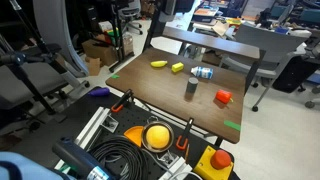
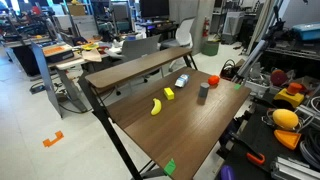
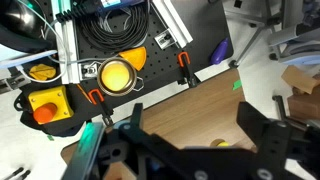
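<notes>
In the wrist view my gripper is open, its dark fingers far apart, and no object shows between them. Bare wood of the table [image 3: 175, 125] lies below. On that table are a yellow banana-shaped item [image 2: 156, 106], a small yellow block [image 2: 169, 93], a blue-and-white carton [image 2: 182, 80], a grey cup [image 2: 203, 93] and a red item [image 2: 214, 79]. All stand apart from the gripper. A bit of yellow [image 3: 220, 143] peeks out at the wrist view's lower edge, mostly hidden.
A raised wooden shelf [image 1: 212, 40] spans the table's back. Along the dark front bench lie a round orange-yellow item [image 1: 158, 136], coiled black cable [image 1: 118, 157], a yellow box with a red button [image 1: 214, 163] and a purple object [image 1: 98, 91]. Much of the wooden top is clear.
</notes>
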